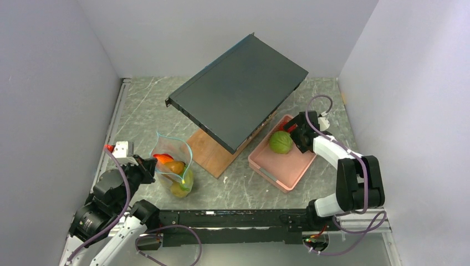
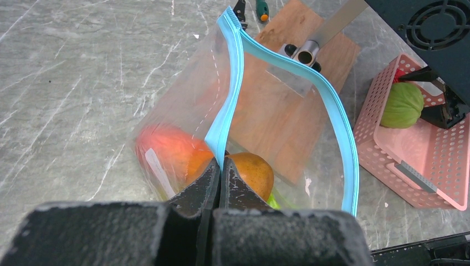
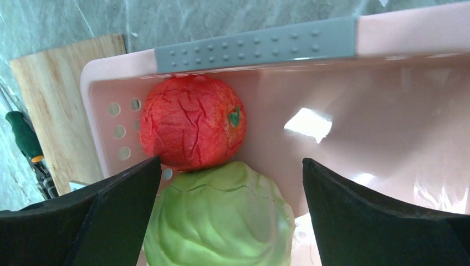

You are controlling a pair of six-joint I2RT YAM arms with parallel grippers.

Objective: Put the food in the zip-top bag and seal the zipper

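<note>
The clear zip top bag [image 1: 187,154] stands on the counter with its blue-edged mouth spread wide. Inside are an orange-red food [image 2: 169,145], a brown, pear-like one [image 2: 252,173] and greenish food lower down. My left gripper is shut at the mouth, with the blue zipper strip [image 2: 235,83] running between its fingertips. Over the pink basket [image 1: 280,177], my right gripper is open. A wrinkled red tomato [image 3: 191,122] lies in the basket's corner ahead of the open fingers, touching a green cabbage [image 3: 221,221]. Neither is gripped.
A large dark box [image 1: 238,88] overhangs the middle of the counter, close to the basket. Under it lies a wooden board [image 1: 208,158]; a green-handled screwdriver [image 3: 25,136] is beyond. Bare counter [image 1: 233,194] separates bag and basket.
</note>
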